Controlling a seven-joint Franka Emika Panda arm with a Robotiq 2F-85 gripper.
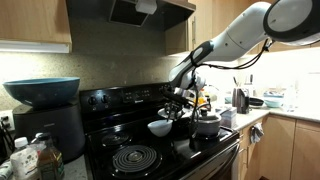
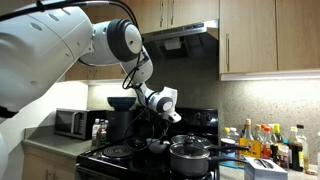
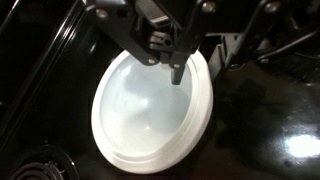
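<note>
A white bowl [image 3: 135, 125] sits on the black stovetop, its round opening tipped toward the camera in the wrist view. From the first exterior view the same bowl [image 1: 160, 129] is between the front left burner and a steel pot. My gripper is over the bowl's edge, its fingers apart: one dark fingertip [image 3: 177, 76] reaches inside the bowl and the other is outside. Whether either finger touches the rim does not show. In the second exterior view, the pot partly hides the bowl and the gripper's tips.
A lidded steel pot [image 2: 190, 158] stands to the right of the bowl on the stove. A coil burner [image 1: 136, 159] lies empty to the left. Several bottles [image 2: 275, 145] line the counter, and a large blue bowl [image 1: 44, 92] rests on a dark appliance.
</note>
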